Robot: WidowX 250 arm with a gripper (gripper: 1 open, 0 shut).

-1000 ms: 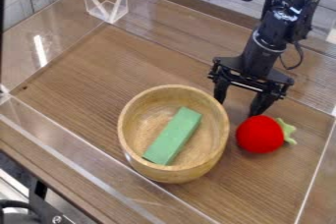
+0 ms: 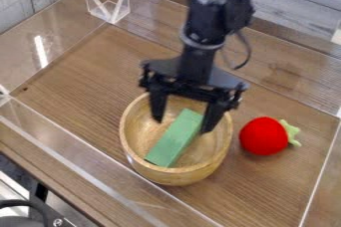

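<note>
My gripper (image 2: 177,102) is open, its fingers spread over a round wooden bowl (image 2: 140,131) in the lower middle of the camera view. A green block (image 2: 170,143) lies tilted in the bowl beneath the gripper. A red round object (image 2: 264,136) with a green top lies just right of the bowl.
A clear open container (image 2: 107,4) stands at the back left. The wooden table (image 2: 67,72) is otherwise bare to the left and behind. A dark cable runs at the bottom left corner.
My gripper has moved from the back right leftward and toward the front, and now hangs over the bowl with the green block. The bowl and red object stay put.
</note>
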